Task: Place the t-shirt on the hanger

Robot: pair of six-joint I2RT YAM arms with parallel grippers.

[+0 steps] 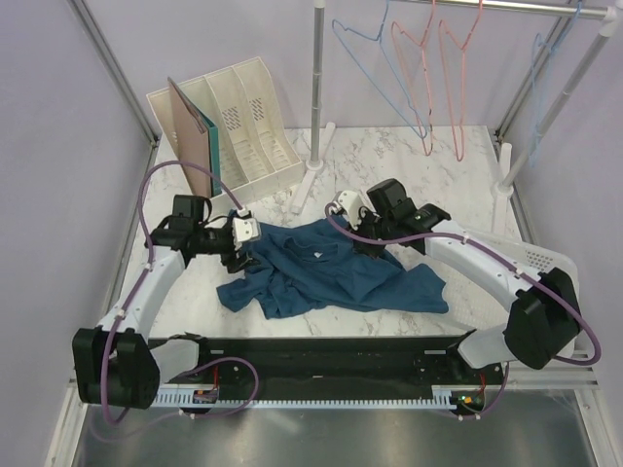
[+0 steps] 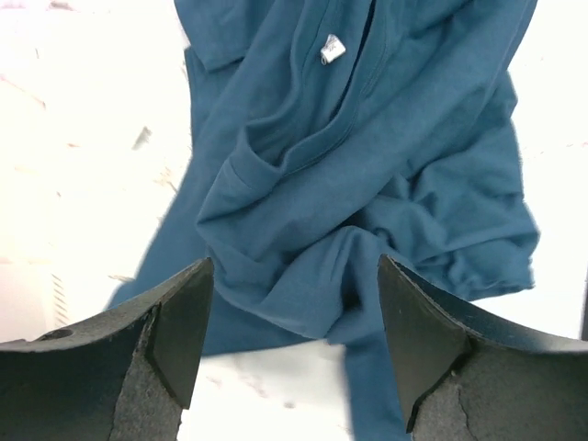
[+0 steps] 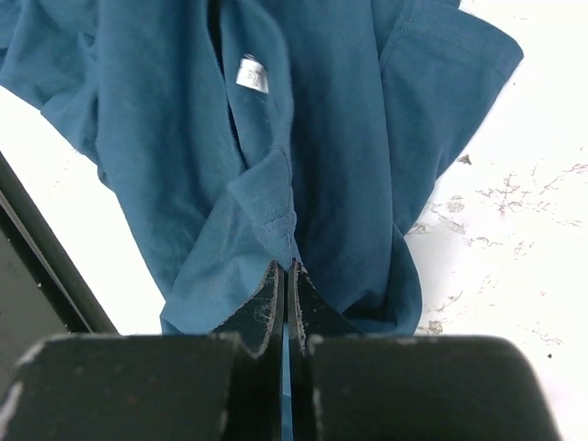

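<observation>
A dark blue T-shirt (image 1: 326, 282) lies bunched on the white table, a small white label showing on it in both wrist views. My left gripper hangs open over its left part, nothing between its fingers. My right gripper is shut at a narrow raised fold of the shirt's right part; I cannot tell whether any cloth is between the fingertips. Blue and pink hangers (image 1: 376, 68) hang from the rail at the back right.
A white slotted rack (image 1: 253, 107) with upright boards stands at the back left. A white basket (image 1: 540, 261) is at the right. The rail's posts (image 1: 316, 88) stand on the table behind the shirt. The table ends at a dark front edge.
</observation>
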